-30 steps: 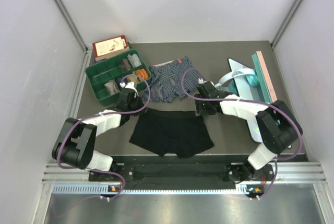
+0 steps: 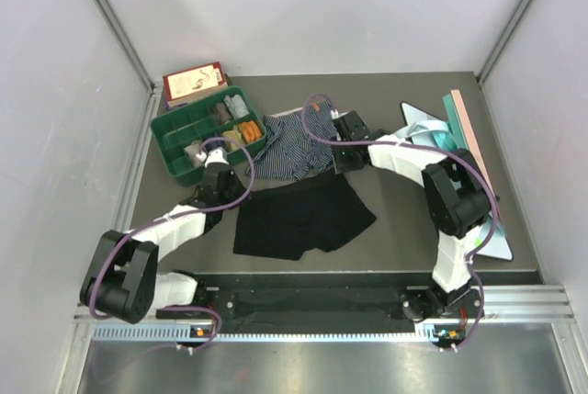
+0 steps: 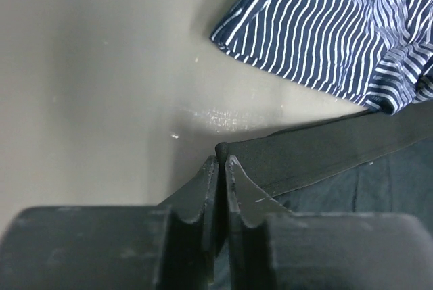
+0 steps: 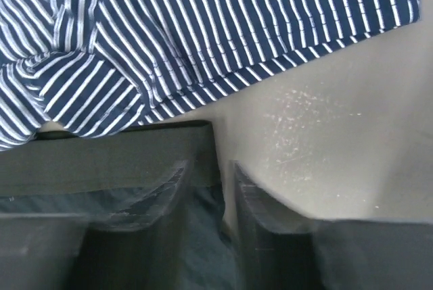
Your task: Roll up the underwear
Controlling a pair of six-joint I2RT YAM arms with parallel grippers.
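Note:
Black underwear (image 2: 299,219) lies spread on the grey table, waistband toward the back. My left gripper is at its upper left corner, fingertips close together on the waistband's end; whether cloth is pinched between them is hard to tell. My right gripper is over the upper right corner of the waistband (image 4: 108,158), its blurred fingers apart, with the corner visible beneath. Striped navy-and-white clothing (image 2: 294,146) lies just behind, close against the waistband on the right.
A green divided bin (image 2: 179,132) with small rolled items stands at back left, books (image 2: 193,82) behind it. Boards and a light-blue item (image 2: 459,118) lean at the right. The table is bare at front left and right of the underwear.
Both grippers have shifted left, the right one also toward the back. The underwear's waistband has moved with them, its right end higher, and its legs have shifted.

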